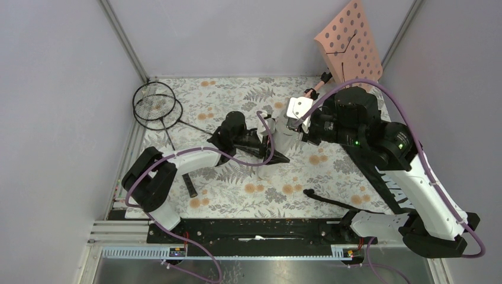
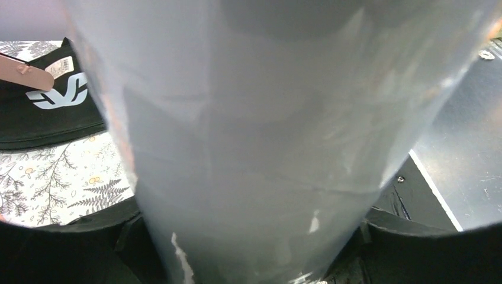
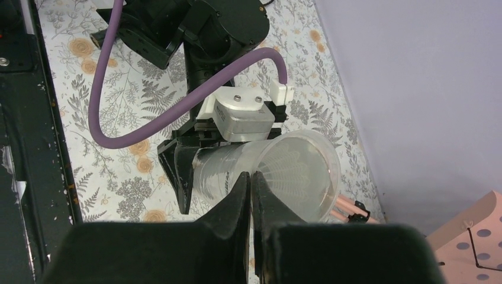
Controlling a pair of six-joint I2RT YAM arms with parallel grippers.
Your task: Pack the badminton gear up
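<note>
A translucent, pale tube [image 1: 286, 134] stands between the two arms over the middle of the cloth. My left gripper [image 1: 273, 148] is closed around it, with dark fingers on both sides. In the left wrist view the grey tube [image 2: 254, 136] fills the middle and blocks most of the scene. The right wrist view shows the tube's [image 3: 333, 171] round mouth, with a faint ribbed pattern inside. My right gripper is shut, its fingertips overlapping the tube's mouth in that view; whether they touch it I cannot tell. Two rackets [image 1: 175, 107] lie at the left, one handle partly behind the left arm.
At the back right leans a pink dotted panel [image 1: 350, 44] with pink bars below it. A black bag with a white logo lies on the right side, partly under the right arm. Its black strap [image 1: 334, 201] crosses the front right. The front middle of the cloth is clear.
</note>
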